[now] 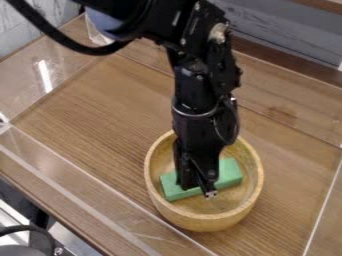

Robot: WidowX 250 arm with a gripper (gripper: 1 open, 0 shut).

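Note:
My black gripper (201,183) reaches down into a round tan bowl (241,210) at the lower middle of the camera view. A green block (227,172) lies in the bowl, partly hidden behind the gripper, whose tips are low over it. The gripper looks shut; whether it touches the block I cannot tell.
The wooden table (94,120) is clear to the left of the bowl and behind it. A clear raised edge runs along the left and front, with dark cables beyond at the lower left.

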